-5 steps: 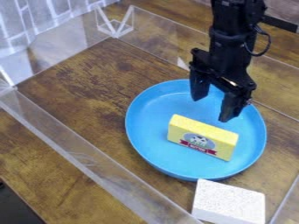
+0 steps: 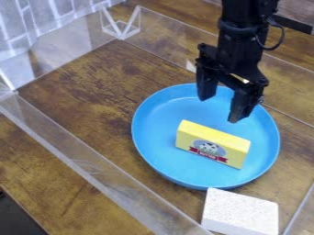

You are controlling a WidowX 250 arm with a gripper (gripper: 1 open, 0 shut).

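Observation:
My black gripper point(image 2: 226, 99) hangs over the back of a blue plate point(image 2: 166, 128), its two dark fingers apart with nothing visible between them. A yellow box point(image 2: 214, 140) with a small printed label lies on the front part of the plate, below and apart from the fingers.
A white block point(image 2: 240, 209) lies at the front right, just outside the plate. The wooden table point(image 2: 73, 110) is clear to the left, with transparent strips along its left side.
My gripper has shifted slightly and sits a little higher in the view than in the frame from just before. The plate, yellow box and white block have not moved.

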